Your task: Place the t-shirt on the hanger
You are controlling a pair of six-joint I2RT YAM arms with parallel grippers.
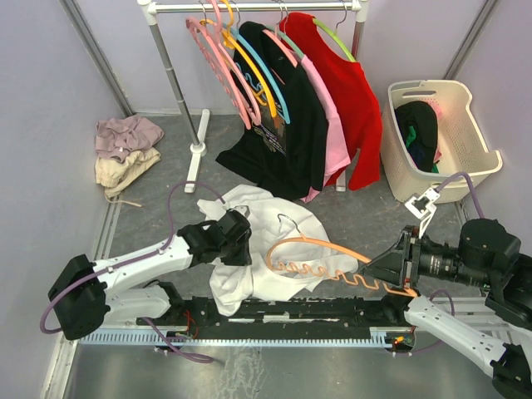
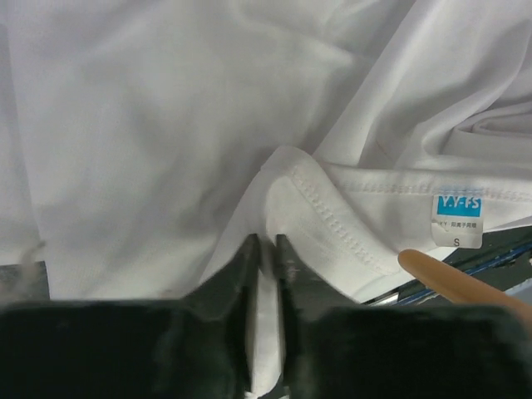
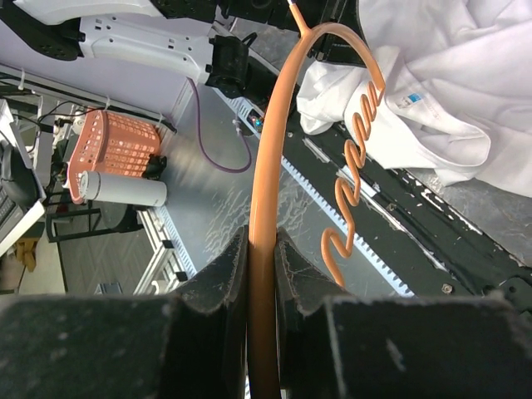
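Observation:
The white t-shirt (image 1: 258, 216) lies crumpled on the floor mat; its hem and small blue size label (image 2: 456, 218) show in the left wrist view. My left gripper (image 1: 235, 253) is low over the shirt's front-left part, its blurred fingers close together at a fold; whether they hold cloth I cannot tell. My right gripper is shut on an orange hanger (image 1: 332, 253), which it holds low over the shirt's right part, the tip near my left gripper.
A rack (image 1: 178, 8) with colored hangers and hung clothes stands at the back. A white basket (image 1: 475, 158) is at the back right, two folded garments (image 1: 125, 141) at the left.

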